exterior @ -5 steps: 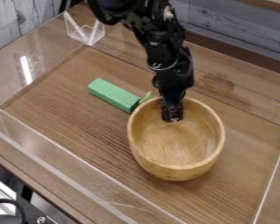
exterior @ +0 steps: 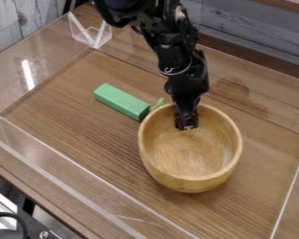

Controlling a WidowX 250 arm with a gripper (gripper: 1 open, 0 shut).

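Note:
A large yellow-tan wooden bowl [exterior: 192,158] stands on the wooden table at centre right. My black gripper [exterior: 185,119] reaches down from the top to the bowl's back rim, its fingertips just inside it; it looks shut on that rim, though the contact is partly hidden. A green block [exterior: 120,99] lies left of the bowl, with a thin light-green piece by its right end, next to the rim.
The wooden table [exterior: 71,149] is bare to the right of the bowl. A wall [exterior: 264,28] runs along the back, and a clear plastic object [exterior: 92,33] stands at the back left.
The bowl has shifted very slightly to the right since a second ago, with my gripper at its rim.

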